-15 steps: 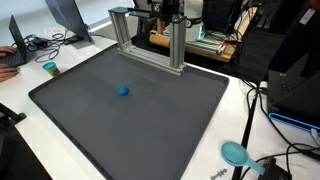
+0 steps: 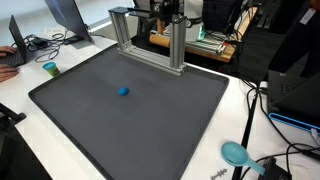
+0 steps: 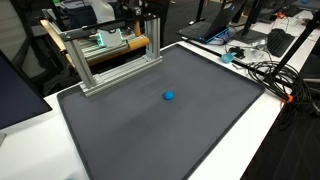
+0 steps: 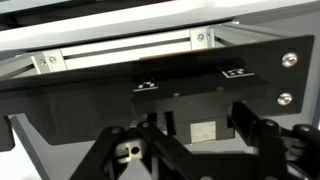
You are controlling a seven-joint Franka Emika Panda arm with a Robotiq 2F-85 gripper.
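In the wrist view my gripper faces a dark panel (image 4: 60,118) with screws at its right end. Its black fingers (image 4: 262,138) stand apart, with a gap between them. A black handle-like block (image 4: 192,92) fixed to the panel lies right at the fingertips; whether they touch it cannot be told. Below the block, a small pale patch (image 4: 203,131) shows in the gap. In both exterior views the arm is at the metal frame (image 2: 150,56) on the table's edge, and the fingers are too small and dark to make out.
A small blue object (image 3: 168,96) lies alone on the grey table mat (image 3: 130,125), which is otherwise clear. A green cup (image 2: 51,69) stands off the mat on the left. Cables and a teal round object (image 2: 236,154) are at the near right.
The arm's dark parts by the metal frame look almost the same, with at most a slight shift. The blue object and the cup have stayed where they were.
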